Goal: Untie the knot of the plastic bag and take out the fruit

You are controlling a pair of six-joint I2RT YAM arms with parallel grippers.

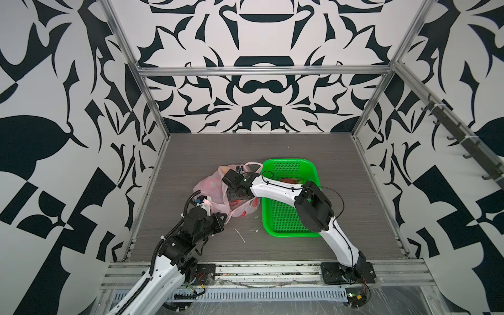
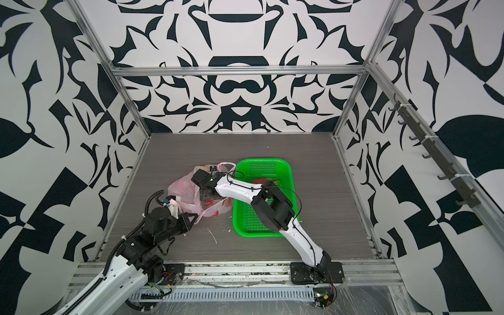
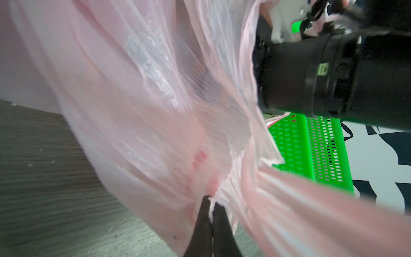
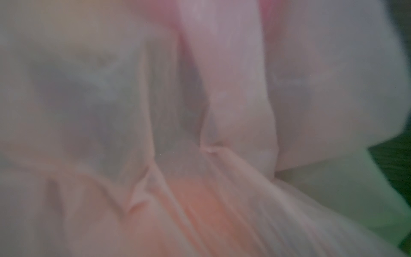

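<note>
A translucent pink plastic bag lies on the table, its opening pulled apart. My left gripper is shut on a crumpled edge of it at the bag's near side. My right gripper, at the end of the arm from the right, reaches down into the bag; its fingers are hidden, and the right wrist view shows only pink film close up, with something orange behind it.
A green perforated basket stands right of the bag, with a reddish item inside, partly under the right arm. The table is clear at the back and left. Small scraps lie in front of the bag.
</note>
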